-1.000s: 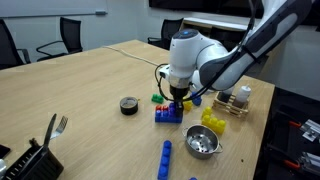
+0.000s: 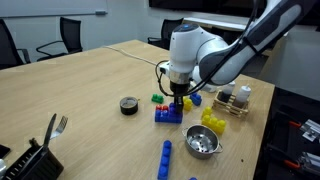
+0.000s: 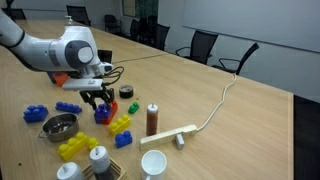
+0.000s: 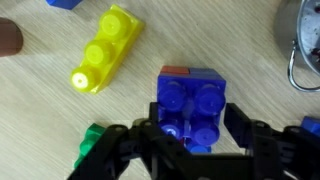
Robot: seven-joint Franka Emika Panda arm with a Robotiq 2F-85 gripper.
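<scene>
In the wrist view, a blue studded brick sits between the dark fingers of my gripper, which is shut on it. A reddish edge shows just behind the brick, and more blue shows nearer the wrist. From the second exterior view, the gripper points down at the blue brick, with red pieces close beside it. Blue pieces lie at the fingertips in the first exterior view. Whether the held brick touches what is below it, I cannot tell.
A metal pot stands close by. Yellow bricks, a green piece and a brown cylinder are around the gripper. A long blue piece lies toward the front. Much of the table's left side is clear.
The arm has shifted very slightly up and to the right in the first exterior view. The surrounding pieces and the pot lie where they were.
</scene>
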